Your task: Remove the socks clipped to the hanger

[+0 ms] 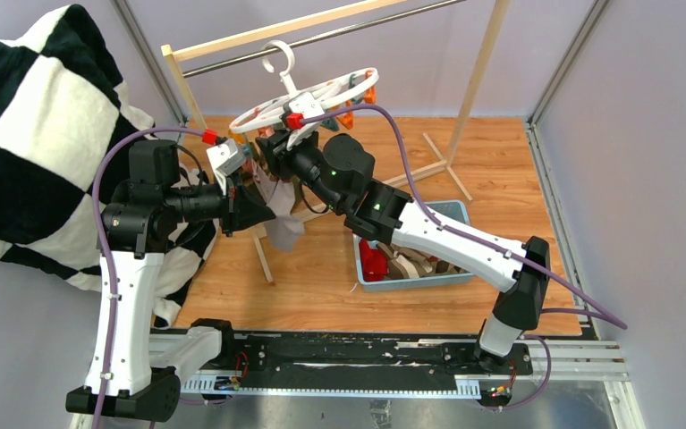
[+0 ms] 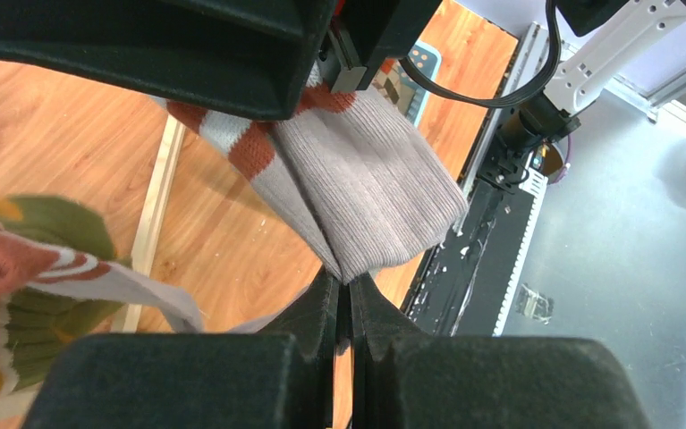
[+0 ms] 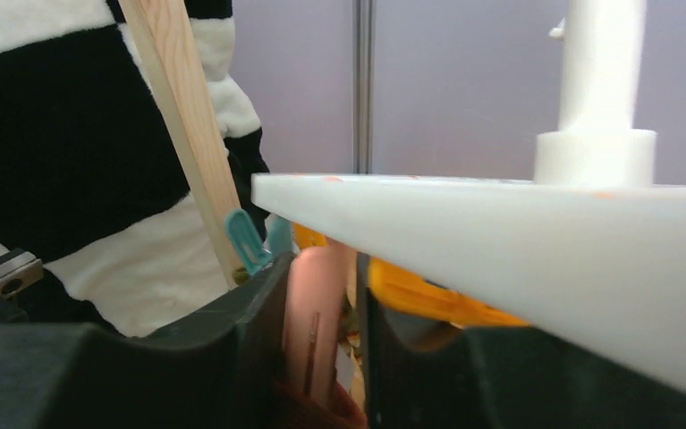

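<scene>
A white round hanger with clips hangs from the rod. My left gripper is shut on a grey sock with orange and white stripes, which runs up to my other gripper's dark body. My right gripper is up under the hanger ring; its fingers straddle a salmon clip, part open as far as shows, with red fabric below. In the left wrist view an olive striped sock hangs to the left.
A blue basket holding red and beige items sits on the wooden floor at centre right. The wooden rack stands behind; a checkered cushion lies at the left.
</scene>
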